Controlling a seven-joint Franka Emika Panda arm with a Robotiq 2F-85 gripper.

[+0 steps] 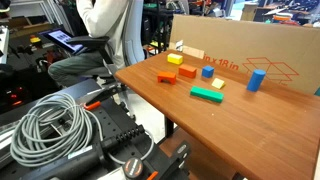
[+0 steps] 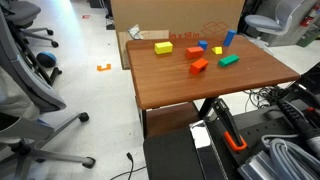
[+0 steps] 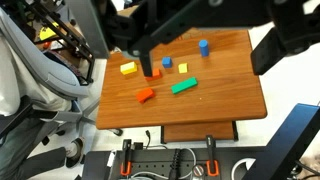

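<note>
My gripper shows in the wrist view as two large dark fingers at the upper left and right. It is open, high over the wooden table (image 3: 230, 100), with nothing held. Below it, a blue cylinder (image 3: 203, 47) stands upright near the back, with a green block (image 3: 185, 85) closer to the front. Between them sits a small yellow block (image 3: 183, 68). Leftward are a small blue block (image 3: 166, 62), a red block (image 3: 152, 74), an orange block (image 3: 145, 95) and a larger yellow block (image 3: 128, 69). Neither exterior view clearly shows the gripper.
A cardboard panel (image 1: 240, 50) rises along the table's back edge. Coiled grey cable (image 1: 52, 130) lies on the black base beside the table. Office chairs (image 2: 35, 110) stand out on the floor. The table's front right is bare.
</note>
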